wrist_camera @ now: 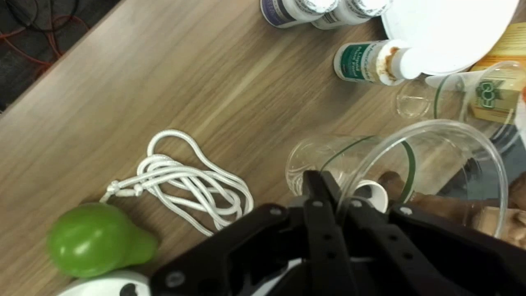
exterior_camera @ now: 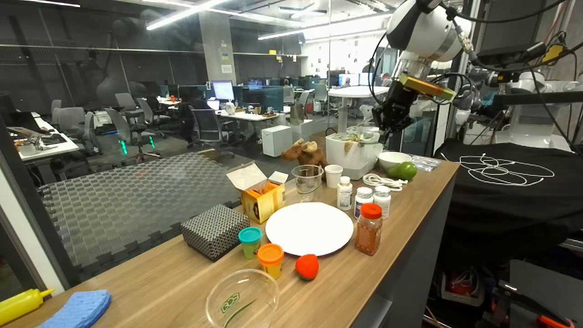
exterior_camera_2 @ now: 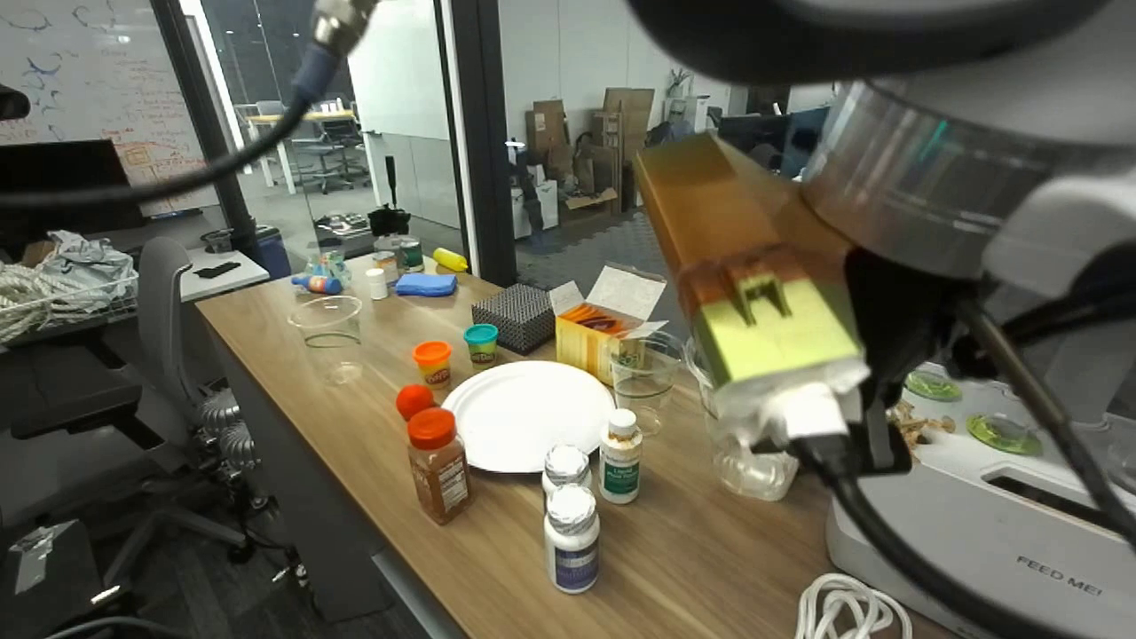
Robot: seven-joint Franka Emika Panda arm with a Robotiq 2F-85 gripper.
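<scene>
High over the far end of the table, my gripper (exterior_camera: 385,130) is shut on the thin wall of a clear plastic cup (exterior_camera: 367,133). In the wrist view, this cup (wrist_camera: 349,148) has its rim running down to my fingers (wrist_camera: 315,190), with its base farther off. Exterior view 2 shows the cup's lower part (exterior_camera_2: 756,476) below the arm's camera mount, which hides much of the fingers. Another clear cup (wrist_camera: 452,93) stands on the table beside the yellow box (exterior_camera: 263,201). A third clear cup (exterior_camera: 243,300) is at the table's opposite end.
A white machine (exterior_camera: 350,158) stands close by the gripper. White rope (wrist_camera: 194,185), a green pear-shaped object (wrist_camera: 93,239) and a white paper cup (exterior_camera: 334,176) lie near. Several bottles (exterior_camera_2: 572,538) surround the white plate (exterior_camera_2: 532,410). Wood beside the rope is bare.
</scene>
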